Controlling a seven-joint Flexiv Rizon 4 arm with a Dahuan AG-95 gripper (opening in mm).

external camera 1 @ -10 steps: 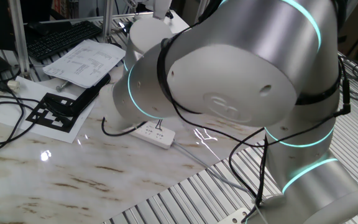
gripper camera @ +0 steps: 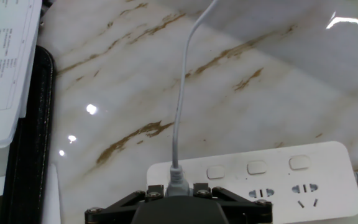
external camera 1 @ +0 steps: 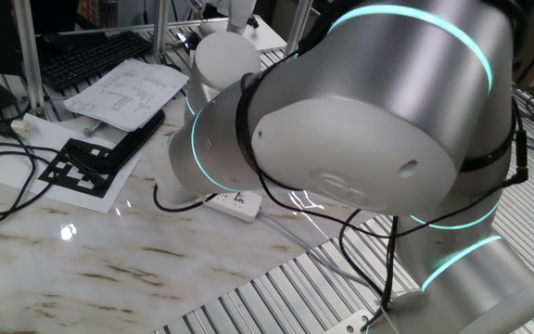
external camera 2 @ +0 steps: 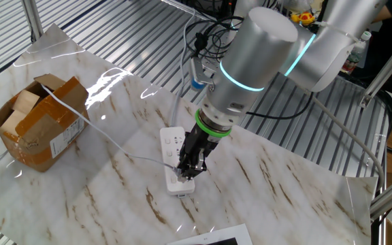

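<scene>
In the wrist view, a grey-white plug (gripper camera: 177, 177) with its cable running away from it stands over the left end of a white power strip (gripper camera: 328, 180). My gripper has a fingertip close against each side of the plug and looks shut on it. In exterior view 2 the gripper (external camera 2: 184, 173) points down at the near end of the power strip (external camera 2: 171, 139). The plug's lower end is hidden, so I cannot tell how far it sits in a socket. From exterior view 1 the arm hides the gripper; part of the power strip (external camera 1: 239, 206) shows.
An open cardboard box (external camera 2: 43, 129) stands left on the marble table; the thin plug cable (external camera 2: 107, 136) crosses past it. Papers (external camera 1: 126, 93) and a black-and-white marker sheet (external camera 1: 86, 172) lie at one side. Bare tabletop (external camera 2: 278, 197) spreads right of the strip.
The arm has shifted slightly in exterior view 1, its large front joint moving right and down. Less of the power strip shows past the arm now. The strip itself looks unmoved.
</scene>
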